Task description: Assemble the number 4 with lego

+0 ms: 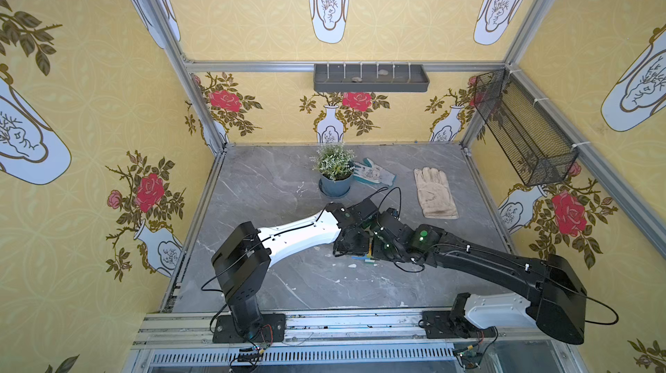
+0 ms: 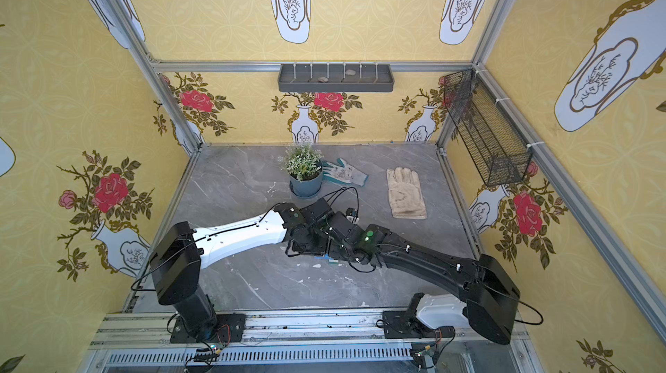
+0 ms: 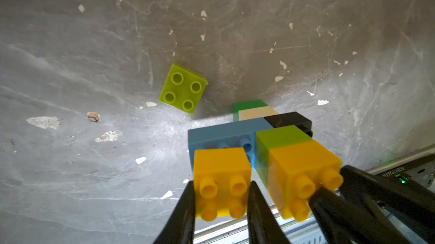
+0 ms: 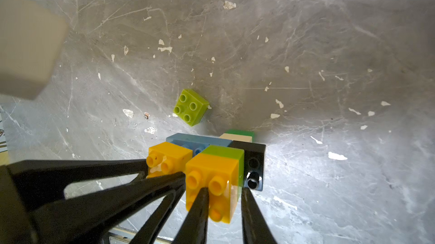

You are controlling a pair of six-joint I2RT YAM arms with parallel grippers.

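In the left wrist view my left gripper is shut on a yellow brick (image 3: 221,162), against a blue brick (image 3: 217,130). Beside it stands a stack topped by another yellow brick (image 3: 299,162) on a lime brick (image 3: 276,137), next to black (image 3: 287,119), cream (image 3: 253,113) and green (image 3: 247,104) bricks. My right gripper has its fingers apart at that stack's yellow top (image 4: 210,167); whether they grip it is unclear. A loose lime brick (image 3: 183,87) lies apart. In both top views the bricks are mostly hidden by the wrists.
A potted plant (image 1: 335,180) stands behind the arms, with a blue glove (image 1: 374,173) beside it and a beige glove (image 1: 433,192) at the back right. A wire basket (image 1: 523,127) hangs on the right. The table's left side (image 1: 236,179) is clear.
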